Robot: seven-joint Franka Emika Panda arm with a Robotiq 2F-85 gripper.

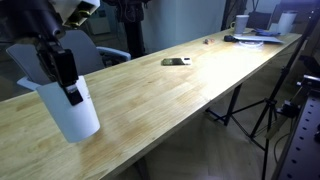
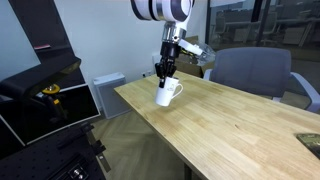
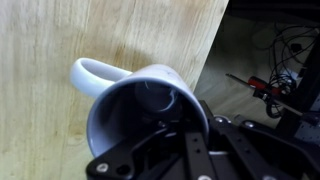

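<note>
A white mug (image 1: 73, 114) with a handle (image 3: 92, 76) is near the end of the wooden table. My gripper (image 1: 72, 92) is shut on the mug's near wall, with one finger inside its opening, as the wrist view shows. In exterior view 2 the mug (image 2: 165, 93) hangs below the gripper (image 2: 162, 84), tilted a little. Whether its base touches the wood cannot be told for certain.
Toward the far part of the table lies a small dark flat object (image 1: 176, 61). Office chairs (image 2: 247, 90) stand behind the table. Bare wood (image 2: 225, 118) stretches along the middle. Beyond the table edge, cables (image 3: 283, 65) lie on the floor.
</note>
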